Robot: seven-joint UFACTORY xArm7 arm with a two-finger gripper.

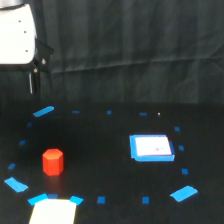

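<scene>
A red hexagonal block (53,162) stands on the black table at the left, in front of and below the robot arm. A white card on a blue-edged pad (152,147) lies at the right. A pale cream square (52,212) is at the front left, cut off by the frame. The white arm reaches in from the upper left, and its dark gripper (35,82) hangs above the table, higher than the red block and apart from it. Its fingers are small and dark, so their opening is hard to tell.
Blue tape strips and small squares mark the black tabletop (105,175). The middle of the table is clear, and a dark curtain (130,50) hangs behind.
</scene>
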